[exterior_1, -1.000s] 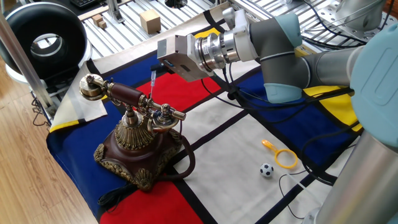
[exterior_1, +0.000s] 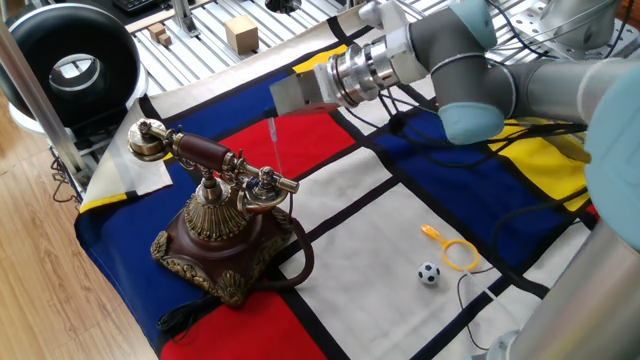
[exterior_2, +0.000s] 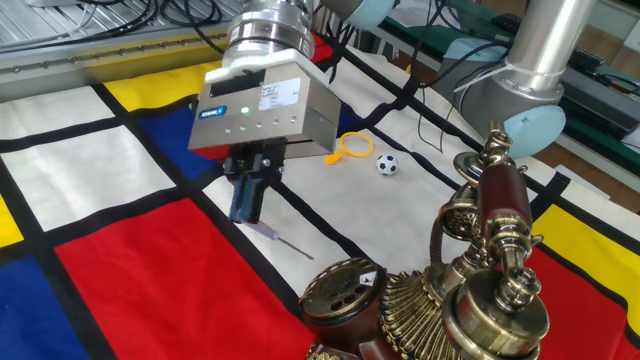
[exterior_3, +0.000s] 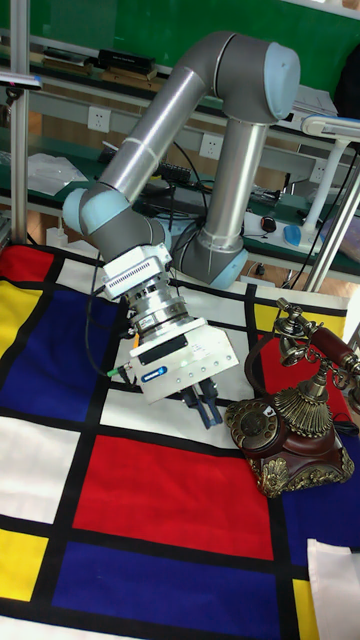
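A slim screwdriver-like tool (exterior_2: 294, 243) with a pale handle and thin shaft slants down from my gripper (exterior_2: 246, 212), whose black fingers are shut on its handle. In exterior view 1 the tool (exterior_1: 274, 140) hangs just behind the receiver of the antique telephone (exterior_1: 216, 228), over the red patch of the cloth. Exterior view 3 puts the gripper (exterior_3: 213, 419) to the left of the telephone (exterior_3: 301, 427), above the cloth; the tool is hard to make out there.
A small football (exterior_1: 428, 274) and an orange ring with a handle (exterior_1: 460, 255) lie on the white patch. Behind the cloth, a wooden block (exterior_1: 241, 35) sits on the slatted metal surface. Most of the patterned cloth (exterior_3: 160, 496) in front of the gripper is bare.
In exterior view 1 my gripper has shifted right and turned about its wrist, carrying the tool along. The telephone, ball and orange ring have stayed put.
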